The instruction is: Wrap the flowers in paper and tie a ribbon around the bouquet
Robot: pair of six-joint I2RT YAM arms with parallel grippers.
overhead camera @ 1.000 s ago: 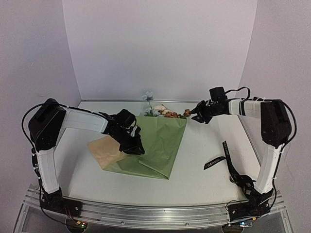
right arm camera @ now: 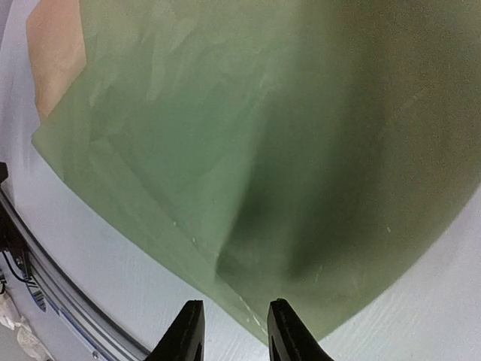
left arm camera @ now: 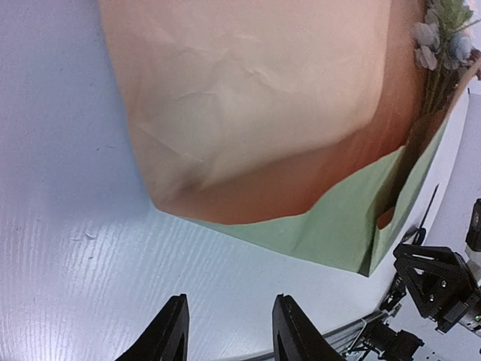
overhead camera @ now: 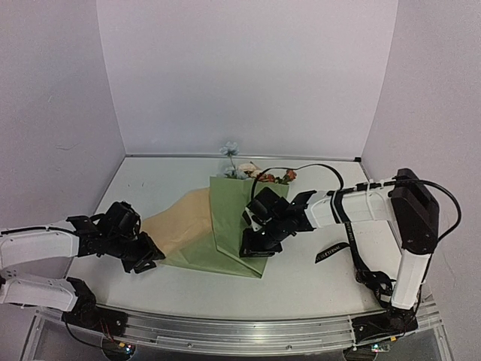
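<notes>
A bouquet of fake flowers, with a pale blue bloom and red ones, sticks out past the far edge of the green wrapping paper. The paper's tan side shows on the left. My left gripper is open over bare table just off the paper's near-left corner, nothing between its fingers. Above the near-right part of the green paper, my right gripper stands open; the paper's near edge passes beneath its fingers, and contact cannot be told. The stems are mostly hidden in the top view.
A black printed ribbon lies on the right of the table, its bunched end by the right arm's base. A metal rail runs along the front edge. Bare table is left of the paper and in front of it.
My left gripper has moved from over the paper's middle to its near-left corner. My right gripper came from beside the red flowers down over the green paper. The paper's left edge has shifted slightly.
</notes>
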